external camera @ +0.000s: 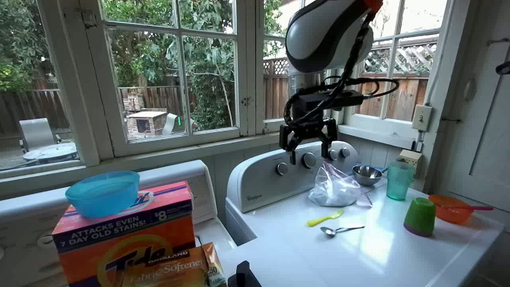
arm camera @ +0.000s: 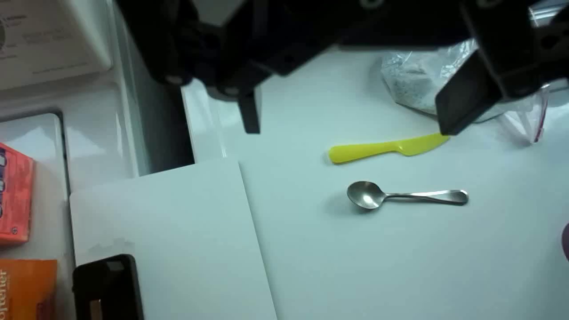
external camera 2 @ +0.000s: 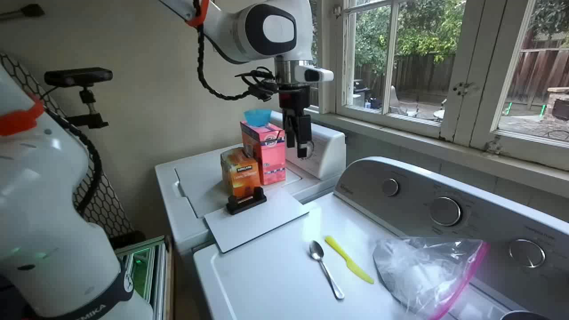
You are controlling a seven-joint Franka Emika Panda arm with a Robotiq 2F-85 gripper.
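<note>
My gripper [external camera: 309,155] hangs in the air above the white appliance top, its fingers spread wide with nothing between them. In the wrist view one fingertip [arm camera: 249,114] shows at the left and the other at the right, over the scene below. A yellow-green plastic knife [arm camera: 373,151] lies flat on the white top. Alongside it rests a metal spoon [arm camera: 368,195], bowl toward the left in the wrist view. Behind the knife slumps a clear zip bag [external camera: 334,186] with pale contents and a pink seal. The gripper touches none of these.
Toward the right stand a metal bowl [external camera: 367,176], a teal cup [external camera: 400,181], a green cup [external camera: 420,217] and an orange bowl [external camera: 449,215]. At the left, a blue bowl [external camera: 102,193] tops a Tide box [external camera: 124,225]. The control panel [external camera 2: 426,200] rises behind; the front surface is clear.
</note>
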